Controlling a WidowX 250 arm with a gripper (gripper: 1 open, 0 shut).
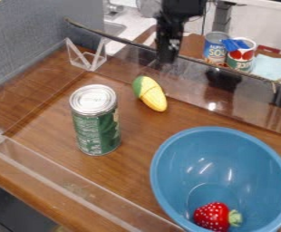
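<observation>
A black gripper (168, 54) hangs at the top centre of the camera view, raised behind and above a yellow toy corn (153, 97) with a green husk lying on the wooden surface (58, 190). Whether its fingers are open or shut is too small to tell. A silver-lidded green can (94, 125) stands left of centre. A large blue bowl (179, 177) at the lower right holds a red toy strawberry (213, 216).
Clear low walls border the work area. Beyond the back wall stand a blue can (216, 45), a red and white can (240, 56) and a pale cloth (277, 70). A grey panel (28, 41) edges the upper left. Wood is bare between can and bowl.
</observation>
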